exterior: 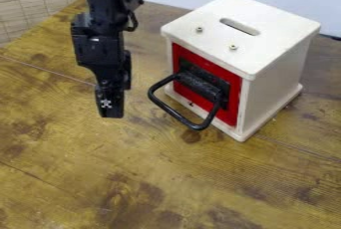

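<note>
A white box (262, 36) with a red front panel (229, 112) stands on the wooden table at the right. A slot and two screws are on its top. A black U-shaped handle (194, 122) sticks out low from a black fitting on the red panel. My black gripper (110, 105) points down just left of the box, apart from the handle, its tips low over the table. It is open by its posture, though the gap between its fingers is hard to see from this side.
The wooden table (134, 183) is clear in front and at the left. A woven mat (20, 14) lies at the back left corner, and a pale wall is behind the box.
</note>
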